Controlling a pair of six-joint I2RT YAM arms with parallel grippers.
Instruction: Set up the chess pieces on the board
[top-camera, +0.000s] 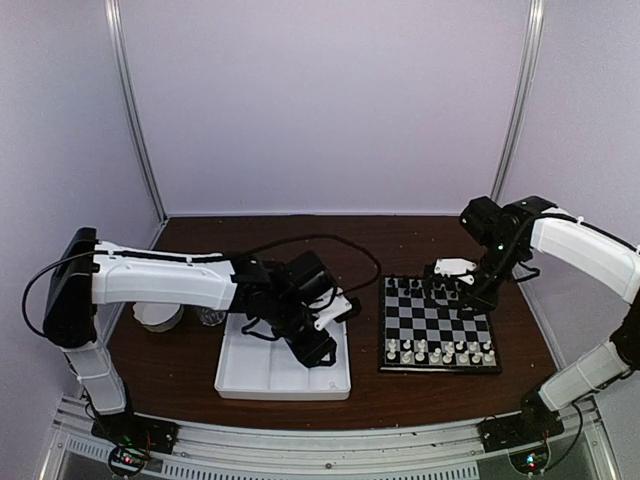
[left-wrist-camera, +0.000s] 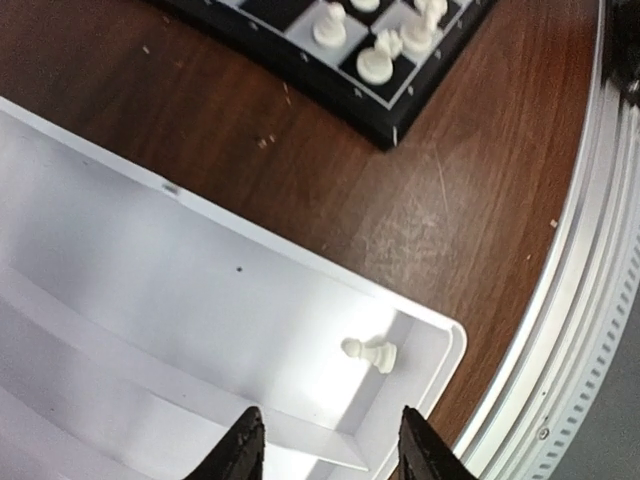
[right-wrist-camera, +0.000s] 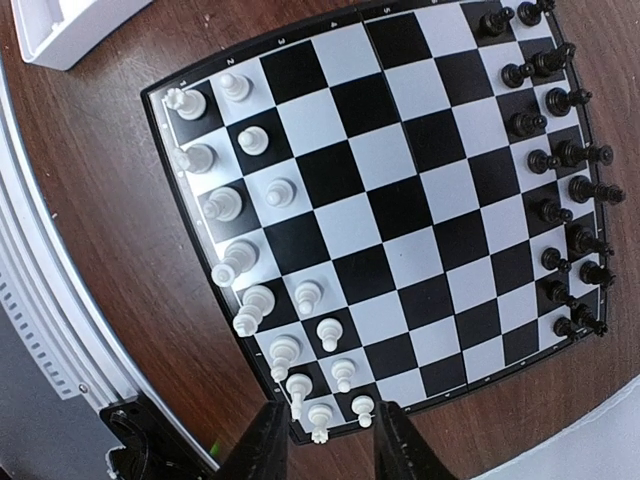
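The chessboard (top-camera: 438, 322) sits on the right of the table, black pieces (right-wrist-camera: 560, 100) along one side, white pieces (right-wrist-camera: 228, 205) along the other. A lone white piece (left-wrist-camera: 368, 352) lies on its side in the right compartment of the white tray (top-camera: 282, 392). My left gripper hangs open over the tray, nothing between its fingers, with the piece just beyond them. My right gripper is raised above the board, its fingers apart and nothing seen held.
A white bowl (top-camera: 157, 316) and a glass object stand left of the tray, partly behind the left arm. Bare wood (left-wrist-camera: 490, 200) separates tray and board and runs along the back.
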